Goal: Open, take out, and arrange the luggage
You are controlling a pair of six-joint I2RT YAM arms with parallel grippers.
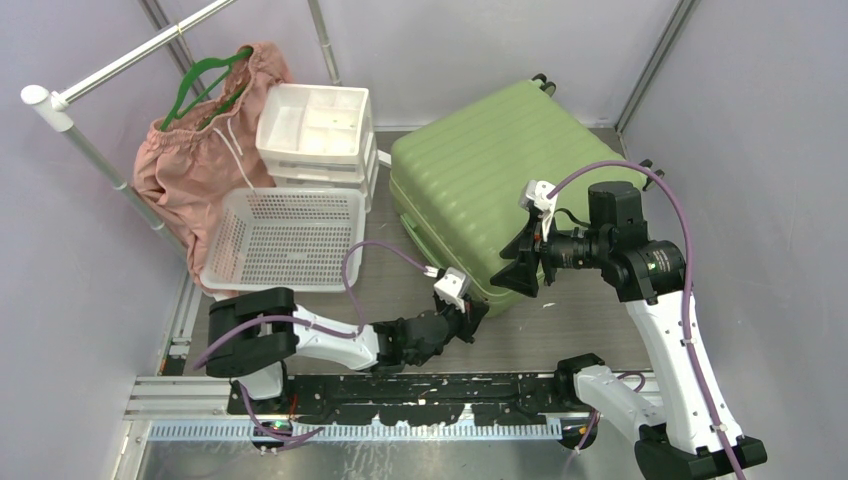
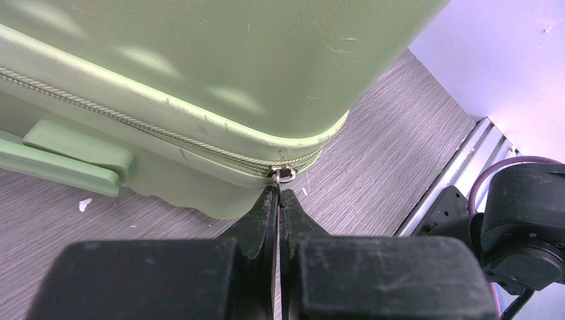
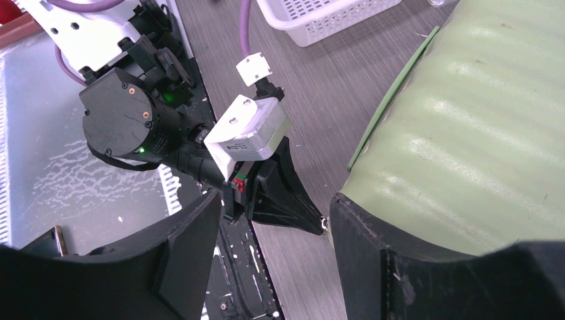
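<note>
A green hard-shell suitcase lies on the grey floor, its zipper running along the near side. My left gripper is at the suitcase's near corner, shut on the small metal zipper pull at its fingertips. My right gripper stands open above the suitcase's near right part, nothing between its fingers.
A white basket, stacked plastic drawers and a pink bag on a green hanger fill the left side. Bare floor lies between basket and suitcase. Walls bound the back and right.
</note>
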